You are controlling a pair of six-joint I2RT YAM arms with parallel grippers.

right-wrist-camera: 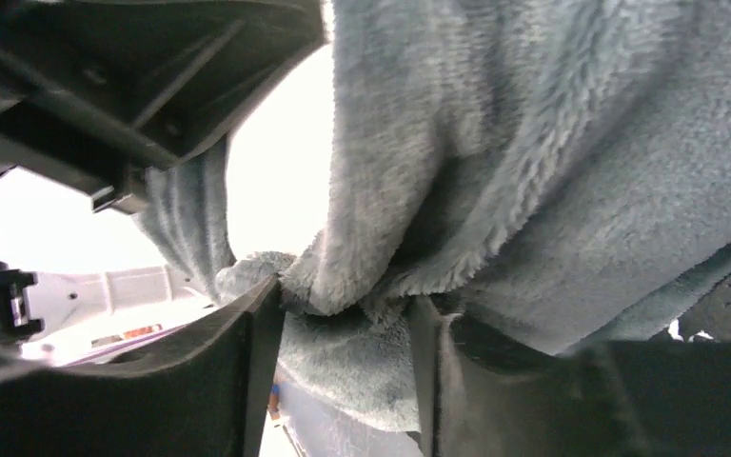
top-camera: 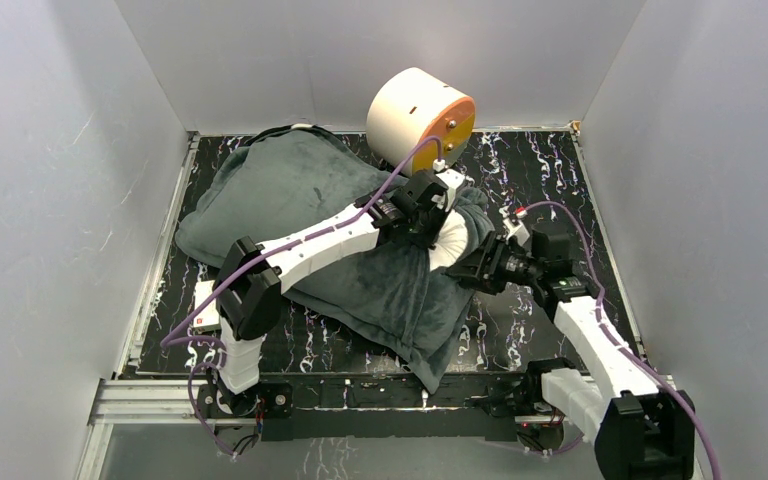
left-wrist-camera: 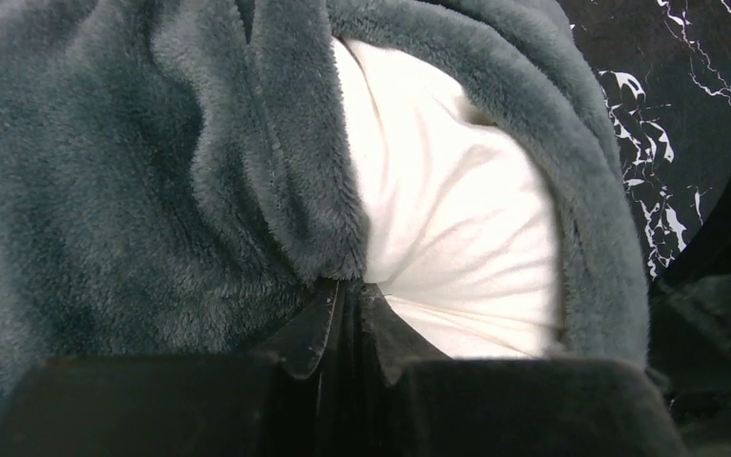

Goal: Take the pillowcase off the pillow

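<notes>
The dark grey plush pillowcase spreads over the pillow, its mouth gaping at the right end. White pillow shows in that opening. My left gripper is shut at the opening, and creases in the white pillow run into its fingertips. Grey pillowcase edge touches those tips; whether it is pinched too, I cannot tell. On the opening's right side, my right gripper is part open, its fingers straddling a fold of the pillowcase without closing on it.
Behind the pillow stands a white and orange drum. A small white box lies by the left edge. Grey walls enclose the black marbled table, which is bare at the right. The two grippers are close together.
</notes>
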